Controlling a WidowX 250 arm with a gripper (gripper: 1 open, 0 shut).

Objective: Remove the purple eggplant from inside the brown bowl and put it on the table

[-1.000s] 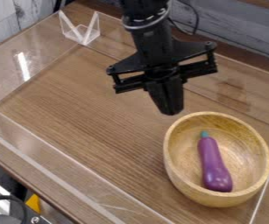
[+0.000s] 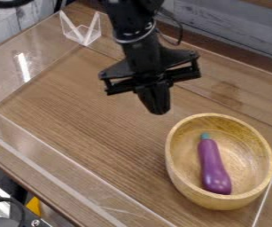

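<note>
The purple eggplant lies lengthwise inside the brown bowl, its green stem end toward the back. That bowl, a light tan-brown, stands at the lower right of the view. My black gripper hangs over the table, up and to the left of the bowl, clear of both bowl and eggplant. Nothing is visibly held in it. Its fingers cannot be made out clearly against the dark body, so their opening cannot be judged.
A clear, V-shaped plastic piece stands at the back left. Bare wooden table spreads left of the bowl and below the gripper. The bowl sits close to the table's right side. Black cables and a yellow item show at the lower left.
My gripper has shifted a little to the left and looks slightly smaller in view. The bowl and the eggplant have stayed in place.
</note>
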